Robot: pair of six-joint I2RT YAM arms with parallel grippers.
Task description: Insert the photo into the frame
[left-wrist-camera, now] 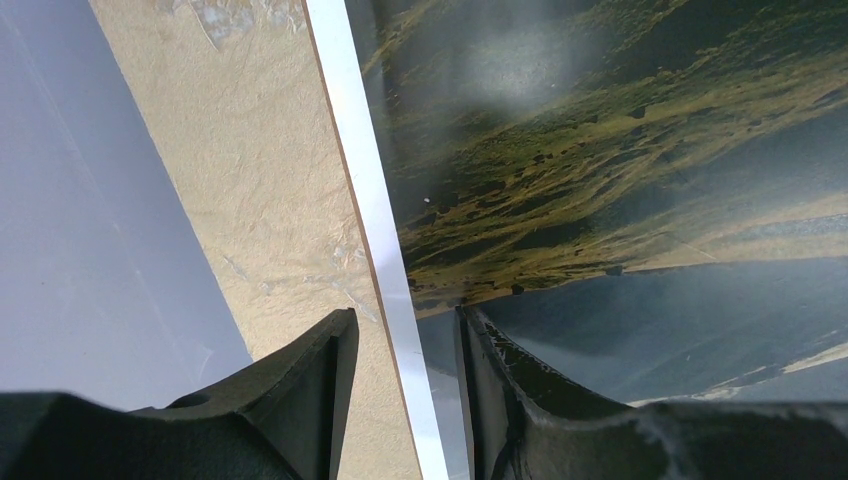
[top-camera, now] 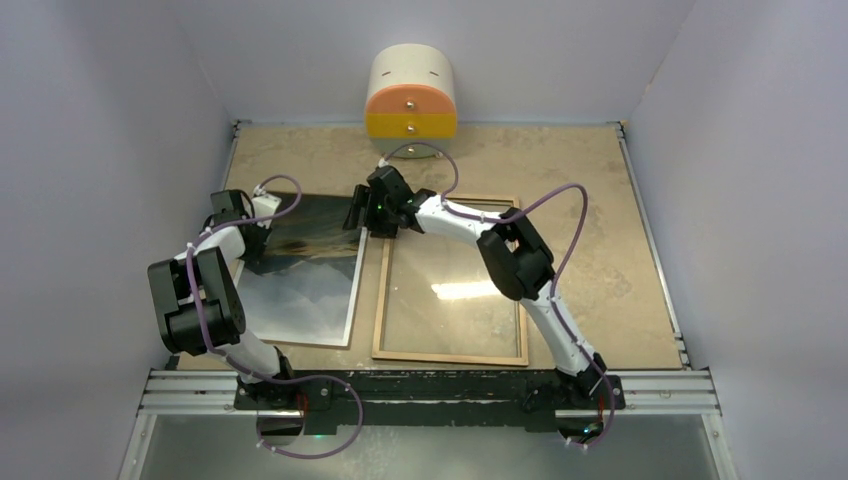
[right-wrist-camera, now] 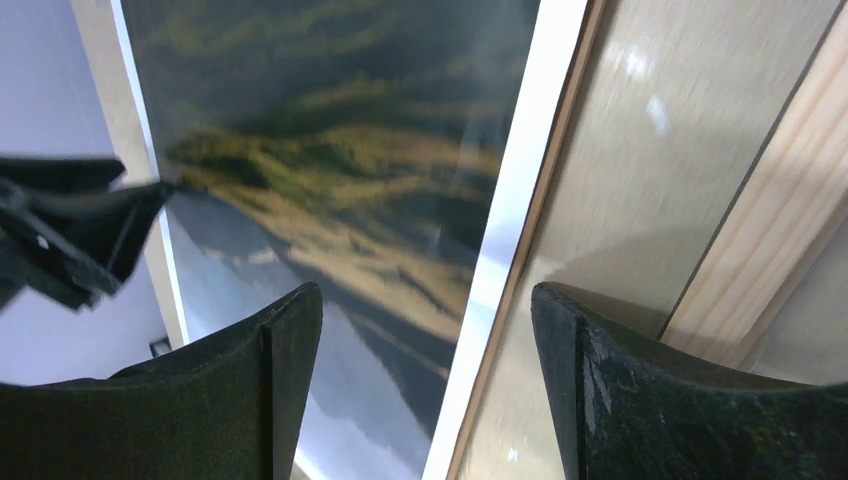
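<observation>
The photo (top-camera: 310,295), a dark landscape with a pale border, lies slightly turned on the table at the left. To its right lies the wooden frame (top-camera: 450,357). At the photo's left edge is my left gripper (top-camera: 255,245); in the left wrist view its fingers (left-wrist-camera: 345,335) stand apart on either side of the white border (left-wrist-camera: 375,205), with gaps showing. Over the photo's right edge, my right gripper is open, one finger above the picture and the other beyond the border. Whether either gripper's tips touch the photo or table is unclear.
A small chest with coloured drawers (top-camera: 411,115) stands against the back wall. The frame's left bar (right-wrist-camera: 770,195) runs close beside the right gripper. Bare table (top-camera: 595,250) lies open on the right.
</observation>
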